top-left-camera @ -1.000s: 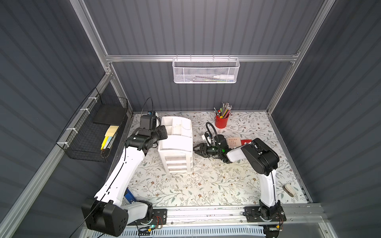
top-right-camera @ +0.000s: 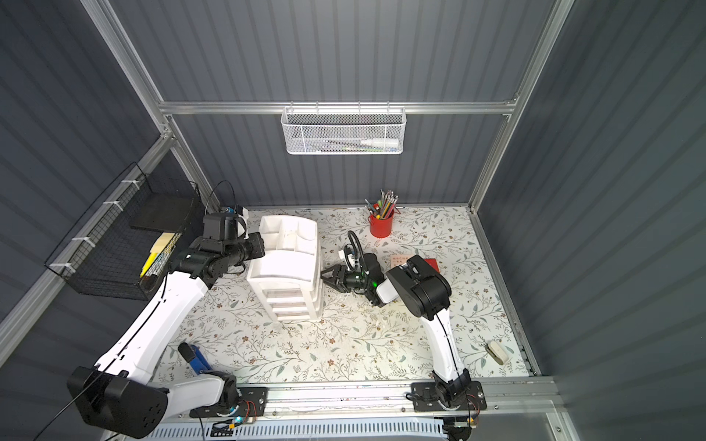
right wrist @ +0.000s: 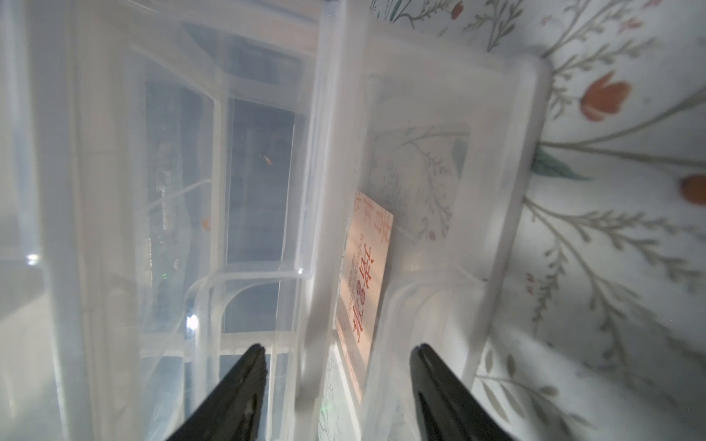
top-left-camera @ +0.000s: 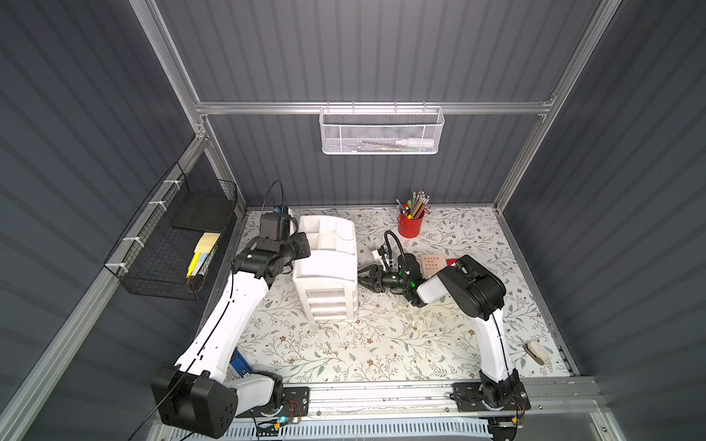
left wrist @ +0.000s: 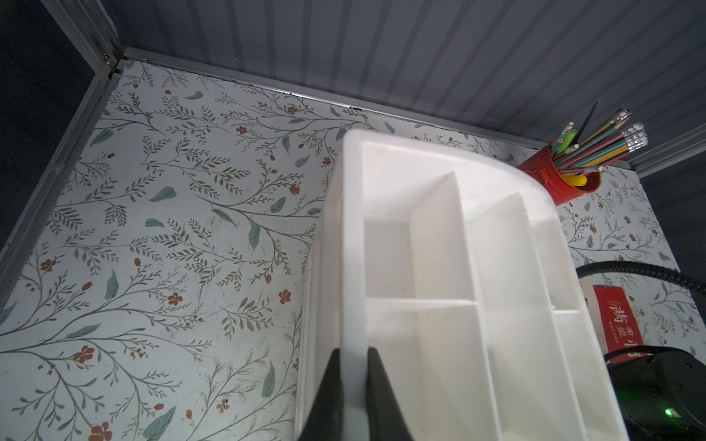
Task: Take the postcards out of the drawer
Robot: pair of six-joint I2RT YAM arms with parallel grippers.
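The white drawer unit [top-left-camera: 325, 264] stands left of the table's middle. At its left side, my left gripper is shut with its fingers on both sides of the thin upper rim. On the unit's right, my right gripper is open close to the clear drawers [right wrist: 434, 147], nothing held between its fingers. An orange-pink postcard [right wrist: 365, 279] with red characters shows through the clear plastic of one drawer. On the table, partly behind the right arm, lie a pinkish card [top-left-camera: 434, 263] and a red one [left wrist: 617, 316].
A red cup [top-left-camera: 409, 225] of pencils stands at the back. A black wire basket [top-left-camera: 176, 242] hangs on the left wall, a white mesh basket [top-left-camera: 381, 132] on the back wall. Free table lies in front of the drawer unit and at the far right.
The right arm's elbow has shifted slightly left and its wrist has turned a little; the gripper stays beside the drawers. The left arm and the drawer unit look unmoved.
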